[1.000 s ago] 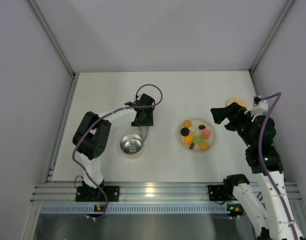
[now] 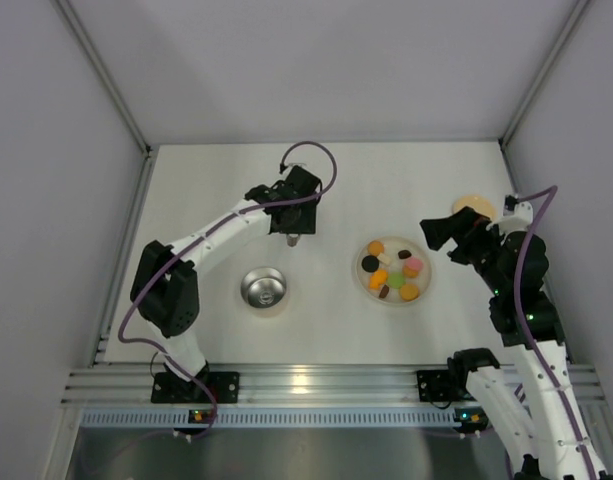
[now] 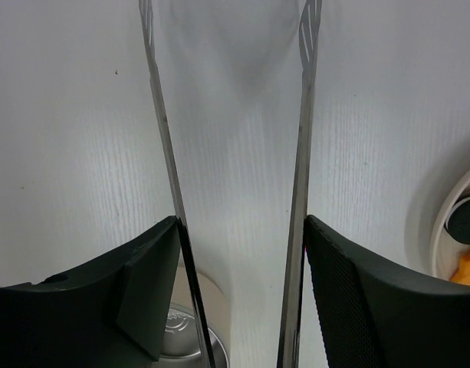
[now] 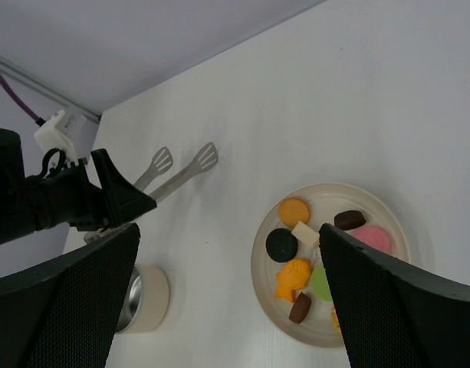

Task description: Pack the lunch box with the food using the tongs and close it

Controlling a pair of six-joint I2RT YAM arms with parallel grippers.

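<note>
A steel pot (image 2: pixel 264 291) with a cream outside sits left of centre. A round plate (image 2: pixel 367 290) at right of centre holds orange, black, green, pink, brown and cream food pieces. My left gripper (image 2: pixel 294 226) is above the table behind the pot, holding long slotted-tipped metal tongs, their arms apart with nothing between them in the left wrist view. My right gripper (image 2: pixel 438 228) hangs open at the right side, above and beside the plate; in the right wrist view its black fingers frame the plate.
A pale orange round item (image 2: pixel 473 201) lies at the back right, partly behind my right gripper. The back middle and left of the table are clear. Grey walls surround the table.
My left gripper has moved up and away from the pot toward the back of the table. The right arm and the plate look unchanged.
</note>
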